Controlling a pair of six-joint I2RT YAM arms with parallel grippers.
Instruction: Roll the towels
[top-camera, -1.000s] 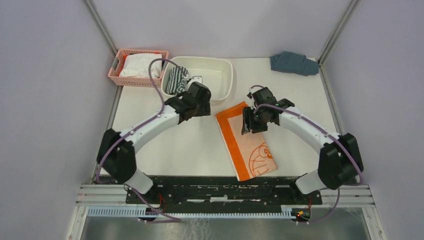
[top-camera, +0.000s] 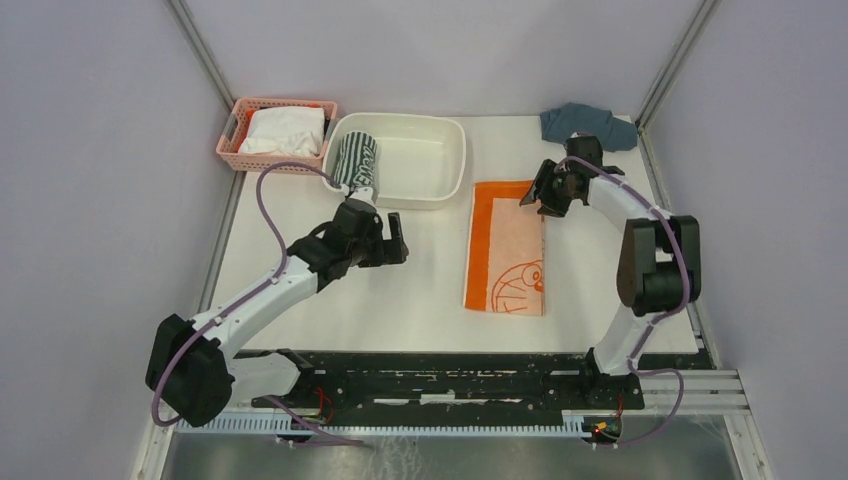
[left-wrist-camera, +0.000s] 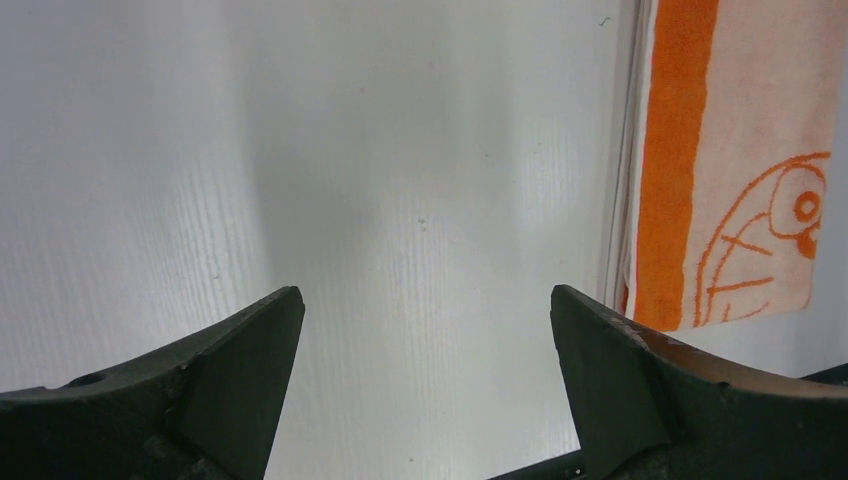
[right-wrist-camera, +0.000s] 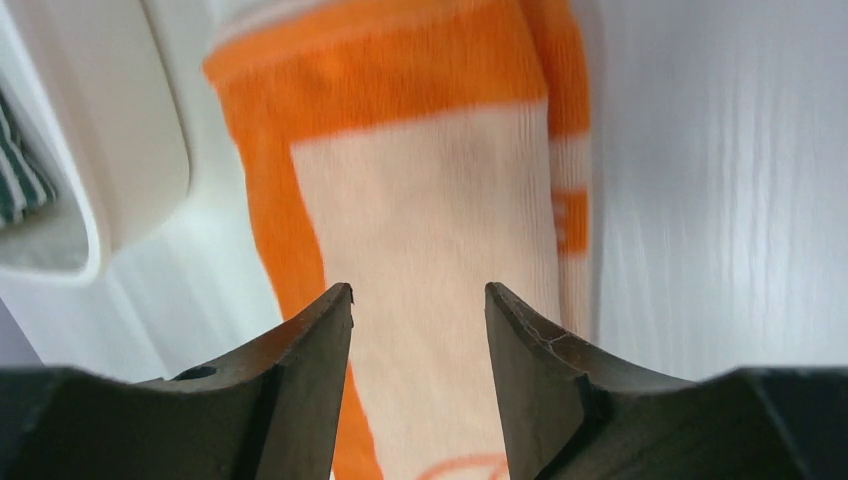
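A folded orange and peach towel (top-camera: 512, 250) lies flat on the table right of centre, long side running front to back, with a cartoon face at its near end. Over the towel's far right corner is my right gripper (top-camera: 540, 203), its fingers open; in the right wrist view the towel (right-wrist-camera: 430, 230) stretches out beyond and between the fingers, ungripped. My left gripper (top-camera: 394, 240) stays open over bare table to the left of the towel. Only table shows between its fingers, and the towel (left-wrist-camera: 750, 110) is off to the right in the left wrist view.
A white bin (top-camera: 430, 165) at the back holds a rolled green-and-white striped towel (top-camera: 357, 160). Left of it, a pink basket (top-camera: 228, 150) contains white cloth (top-camera: 285, 132). Folded blue-grey cloth (top-camera: 600, 127) rests at the back right. Front left table is clear.
The towel has turned from slanted to nearly straight and shifted away from the front edge. My right gripper went back and right; my left gripper drew down and leftward.
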